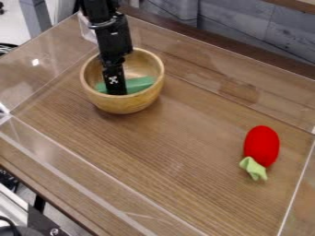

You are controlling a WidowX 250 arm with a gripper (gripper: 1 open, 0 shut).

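Observation:
A yellow-tan bowl (139,100) sits on the wooden table at the upper left, with a green object (136,83) lying inside it. My black gripper (116,88) reaches down from above into the bowl, its fingers over the green object. Whether they close on it is hard to make out, as the dark fingers and the object overlap.
A red object with a light green top (261,148) lies at the right of the table (160,175). The front and middle of the table are clear. A translucent item stands behind the arm at the top left.

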